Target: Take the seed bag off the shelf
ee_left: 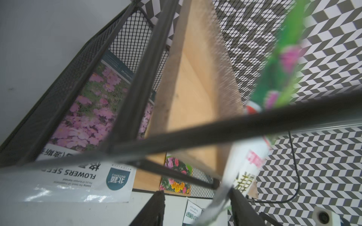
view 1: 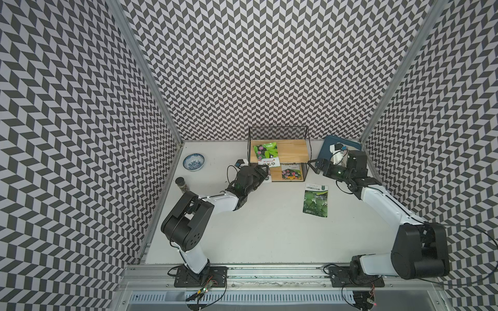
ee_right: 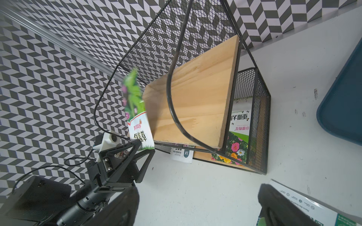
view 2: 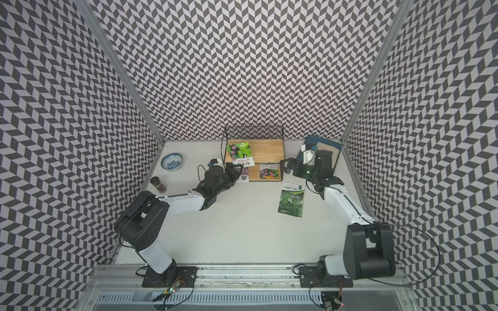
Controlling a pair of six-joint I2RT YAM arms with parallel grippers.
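Observation:
The green-and-white seed bag (ee_right: 137,113) is at the left end of the upper wooden shelf (ee_right: 203,94), tilted up and blurred in both wrist views. My left gripper is at its lower white edge, the fingers (ee_right: 120,147) still apart and the edge between them. In the left wrist view the bag (ee_left: 247,162) runs close to the right-hand finger, partly behind the rack's dark bar. Whether it touches the wood cannot be told. My right gripper stands open right of the rack, nothing between its fingers.
The lower tier holds a pink-flower bag (ee_left: 86,113) and a mixed-flower bag (ee_right: 238,131). A green packet (view 1: 315,201) lies on the table before the rack. Nearby are a blue tray (view 2: 334,147), a bowl (view 1: 193,161) and a jar (view 1: 181,183). The front table is clear.

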